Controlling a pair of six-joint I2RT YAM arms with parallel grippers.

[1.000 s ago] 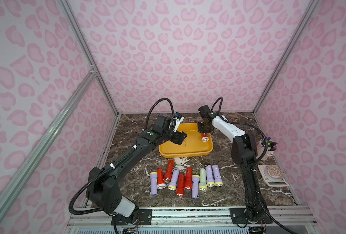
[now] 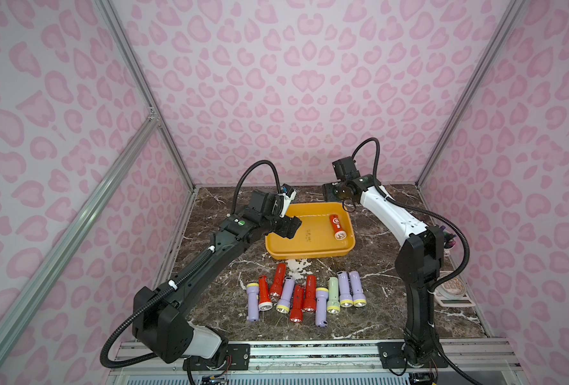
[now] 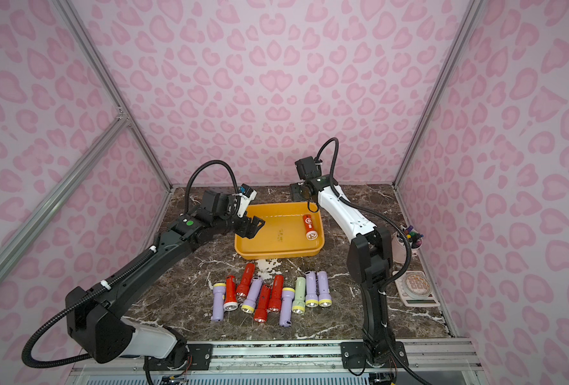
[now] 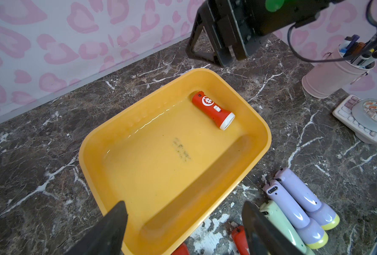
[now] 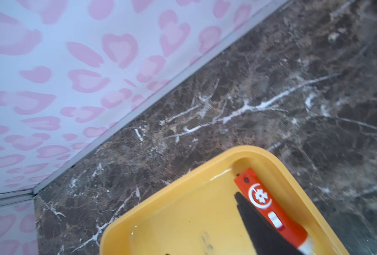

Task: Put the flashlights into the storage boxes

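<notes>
One red flashlight (image 4: 212, 109) with a white head lies in the right part of the yellow storage box (image 4: 177, 95). My left gripper (image 2: 289, 226) hangs over the box's left side; in the left wrist view its fingers (image 4: 107, 229) are well apart, empty. High above the back right corner is my right gripper (image 2: 330, 191), open and clear of the red flashlight; one dark finger (image 5: 262, 227) shows in the right wrist view. In front of the box lie several lilac flashlights (image 2: 356, 288), several red flashlights (image 2: 310, 292) and a green flashlight (image 2: 333, 295).
A pen cup (image 4: 333, 72) and a white tray with a round object (image 4: 369, 116) stand at the right edge. The pink wall (image 5: 69, 85) is close behind the box. Bare marble shows left of the box (image 4: 31, 170).
My right gripper has risen back and away from the red flashlight, which stays in the box. The box shifted slightly right earlier. My left gripper moved slightly left.
</notes>
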